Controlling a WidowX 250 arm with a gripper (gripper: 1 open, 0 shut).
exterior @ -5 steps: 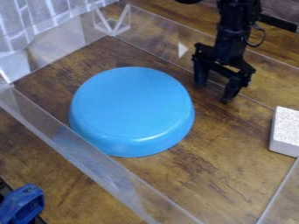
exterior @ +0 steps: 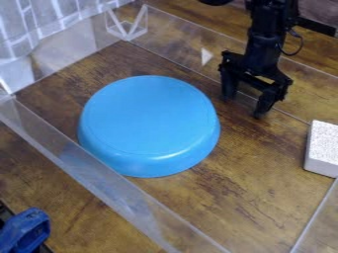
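Note:
A black robot arm reaches down from the top of the view, its gripper [exterior: 248,87] low over the wooden floor of the tray near the back right, beside a large blue round plastic object [exterior: 148,126]. The dark fingers stand out against the wood and are open, with nothing between them.
A white speckled block [exterior: 322,147] lies at the right edge. Clear walls [exterior: 93,183] border the wooden surface, with white fabric [exterior: 46,30] at the top left and a blue item [exterior: 23,232] outside at the bottom left. Bare wood lies front right.

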